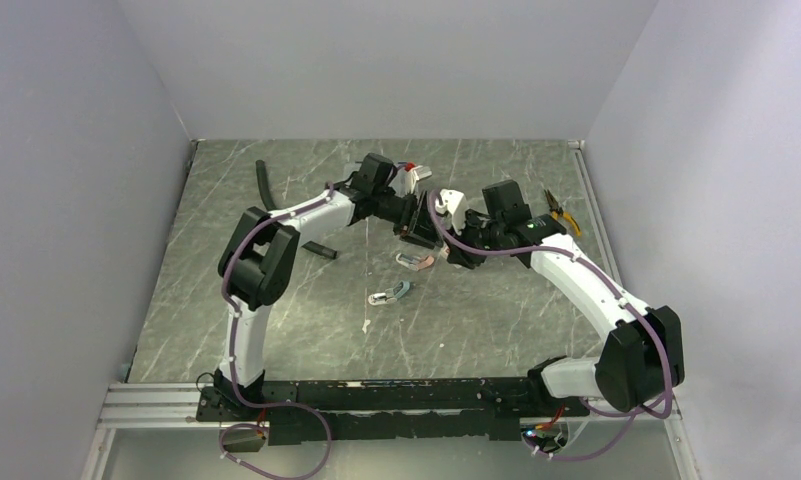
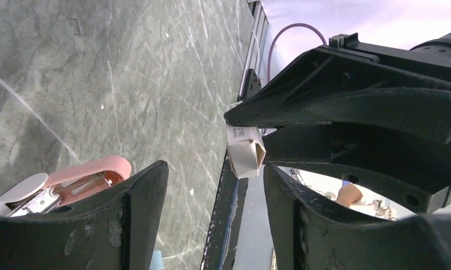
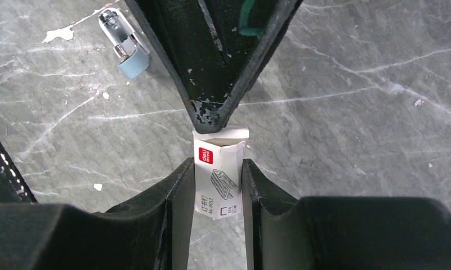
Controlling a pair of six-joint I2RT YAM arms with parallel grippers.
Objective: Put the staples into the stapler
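Note:
My right gripper is shut on a small white staple box (image 3: 218,188), printed with a red label, held above the table. In the right wrist view, a finger (image 3: 210,115) of my left gripper reaches down to the box's top flap; whether it touches cannot be made out. The left gripper stands part open, and the box (image 2: 244,154) shows beyond its gap, towards the right finger. An opened pink stapler (image 2: 90,177) lies below on the table. Nearer the front lies another opened stapler, light blue (image 3: 134,63).
Yellow-handled pliers (image 1: 567,220) lie at the right edge. A dark curved tube (image 1: 264,185) is at the left, partly behind the left arm. The front table area is clear apart from small white scraps (image 1: 366,325).

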